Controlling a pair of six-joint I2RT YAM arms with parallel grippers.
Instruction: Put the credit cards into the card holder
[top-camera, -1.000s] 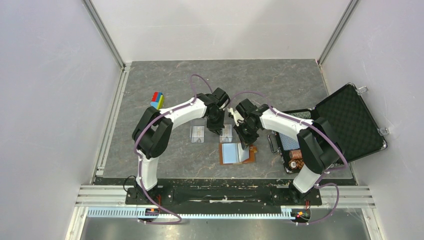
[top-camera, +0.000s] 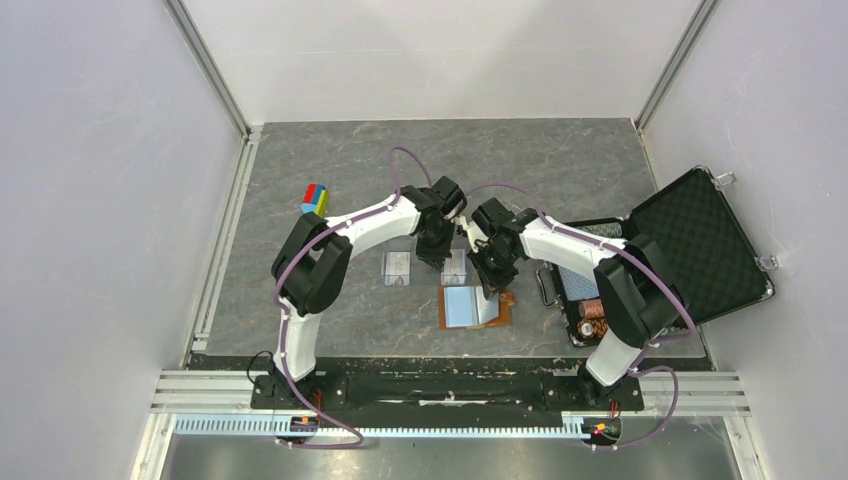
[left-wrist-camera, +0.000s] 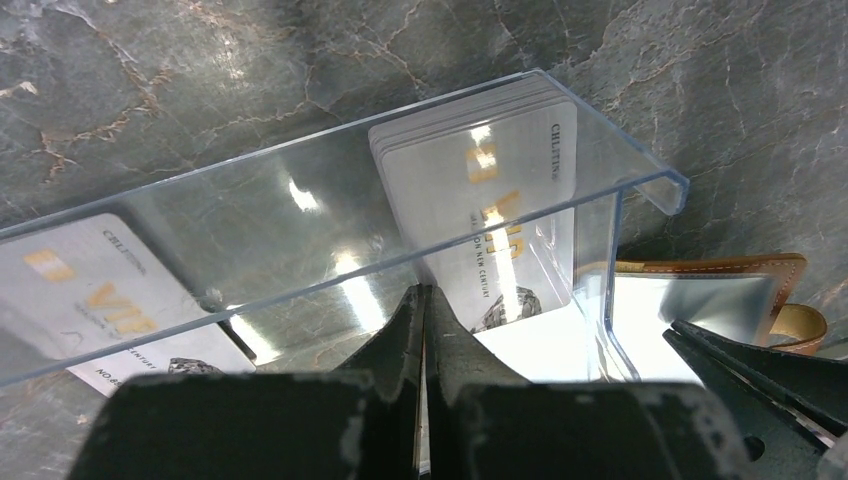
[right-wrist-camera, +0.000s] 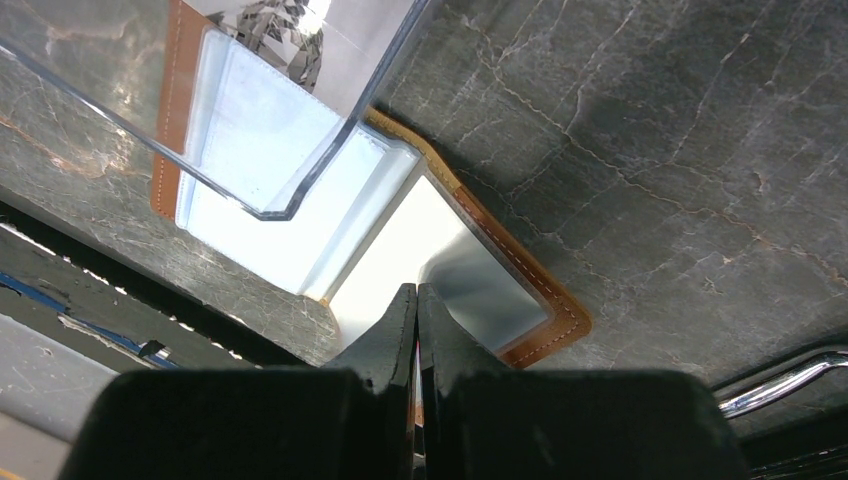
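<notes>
A clear acrylic stand (left-wrist-camera: 310, 215) holds white VIP credit cards: a stack (left-wrist-camera: 430, 190) in its right part and more cards (left-wrist-camera: 90, 270) at its left end. My left gripper is shut with nothing between its fingers, its tips by the stand's front edge, near the right stack; whether they touch it cannot be told. The brown card holder (top-camera: 460, 306) lies spread open just in front of the stand, with clear sleeves. My right gripper is shut over the holder's right-hand white sleeve (right-wrist-camera: 430, 250); nothing clearly shows between its fingertips.
An open black case (top-camera: 700, 250) with items inside stands at the right, its metal handle (top-camera: 544, 288) towards the holder. Coloured blocks (top-camera: 314, 198) sit at the back left. The table's far side is otherwise clear. Both grippers are close together.
My left arm has shifted slightly to the right, and the clear stand with its cards has slid a little the same way. My left gripper has closed at the right stack of credit cards but caught none of them. The right arm and the card holder look unmoved.
</notes>
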